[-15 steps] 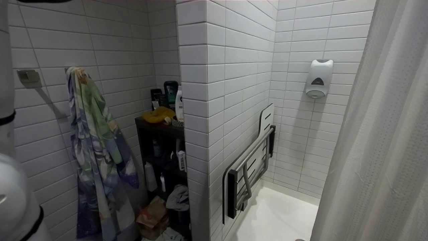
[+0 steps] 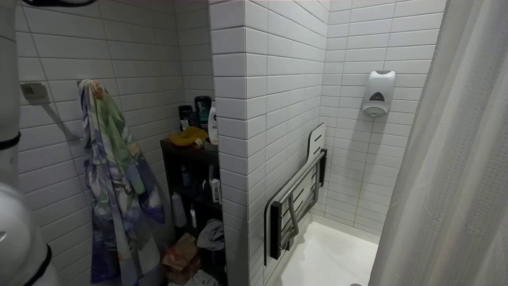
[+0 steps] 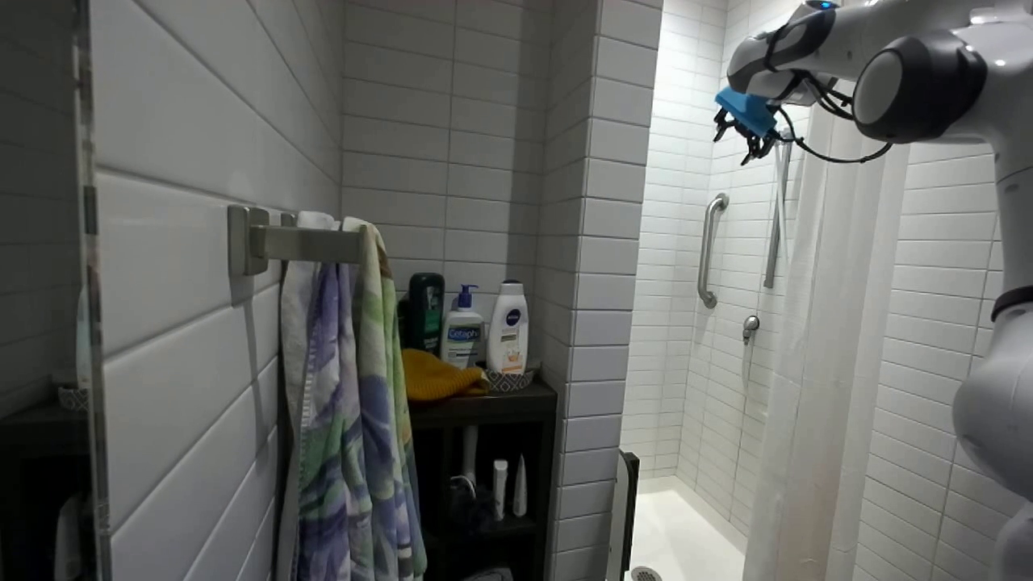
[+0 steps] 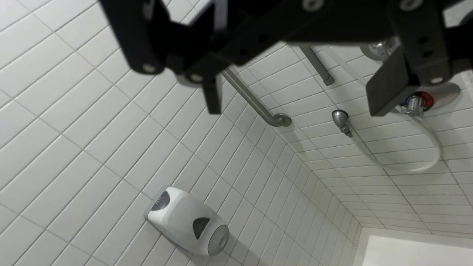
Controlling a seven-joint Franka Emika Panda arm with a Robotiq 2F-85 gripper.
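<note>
My gripper is open at the top of the wrist view, its two fingers wide apart and tiled wall, a grab bar and shower fittings visible between them. In exterior view 2 the same gripper [image 3: 733, 144] hangs high at the shower's opening, beside the curtain and touching nothing. A white soap dispenser [image 4: 191, 222] is fixed to the wall, below and left of the fingers in the wrist view. The multicoloured towel [image 3: 334, 416] hangs from a metal wall hook [image 3: 295, 244], well away from the gripper. Exterior view 1 does not show the gripper.
A dark shelf [image 3: 484, 407] carries bottles and a mustard-yellow cloth [image 3: 436, 376]. The shower curtain [image 3: 823, 368] hangs close to the arm. A folded shower seat [image 2: 297, 195], a grab bar [image 3: 709, 252] and a looping hose [image 4: 436, 150] line the walls. The white shower floor is mostly bare.
In exterior view 1 the arm at the left edge has shifted slightly to the right, and its dark part at the top reaches further in. The towel, shelf and dispenser are unmoved.
</note>
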